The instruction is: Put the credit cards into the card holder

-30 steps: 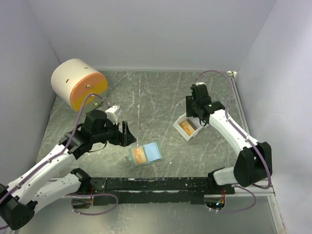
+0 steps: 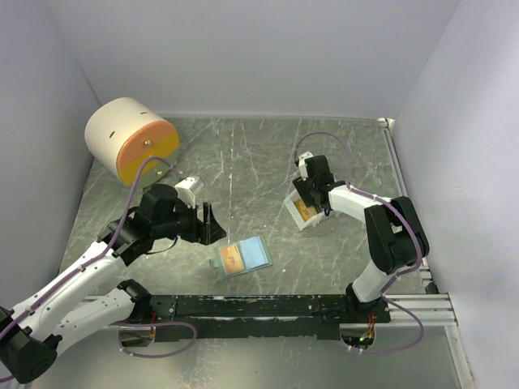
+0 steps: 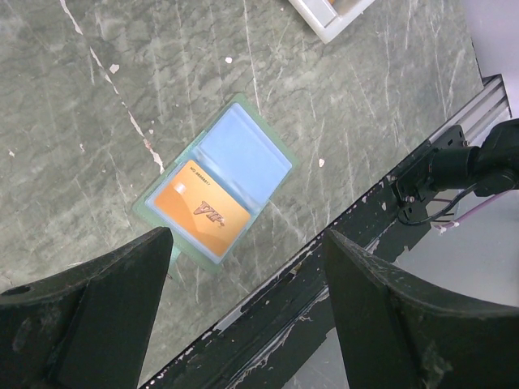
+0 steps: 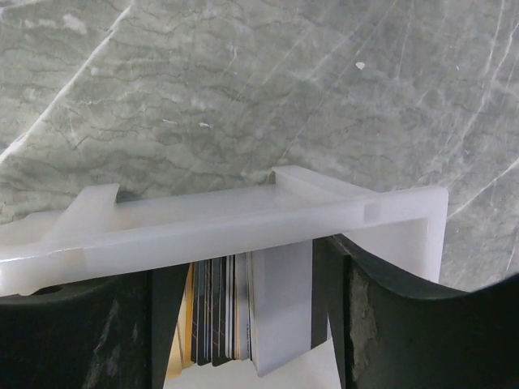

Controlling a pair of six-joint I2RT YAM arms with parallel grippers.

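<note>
My right gripper reaches down into a white box (image 4: 219, 227), open, its fingers on either side of a row of upright cards (image 4: 219, 308). One light card leans at the right of the row, close to the right finger; whether it touches is hard to tell. From the top, an orange card (image 2: 305, 209) shows in the box. The card holder (image 3: 278, 166) lies flat on the table, green-edged with a pale blue half; an orange card (image 3: 203, 209) is in its other half. Above and left of the holder, my left gripper (image 2: 212, 227) hangs open and empty.
A white cylinder with an orange face (image 2: 138, 139) stands at the back left. Bare marbled table (image 2: 243, 170) separates the holder from the box. A black rail (image 2: 251, 306) runs along the front edge.
My right gripper has come down and left from above the box into it, among the cards. The box has shifted slightly left. The left arm and the holder have stayed put.
</note>
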